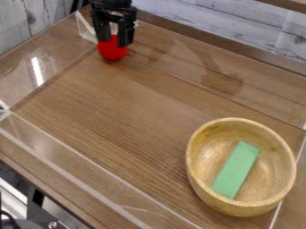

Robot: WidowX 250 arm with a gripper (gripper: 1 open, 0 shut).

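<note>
The dark gripper (pixel 114 27) reaches in from the top edge at the upper left, over a red object (pixel 114 51) on the wooden table (pixel 143 116). The red object sits between or just under its fingers; whether they grip it is too small to tell. Something pale or translucent shows just left of it.
A wooden bowl (pixel 264 197) with a green rectangular block (pixel 235 170) in it sits at the lower right. The middle and left of the table are otherwise clear. A wall edge runs along the upper left.
</note>
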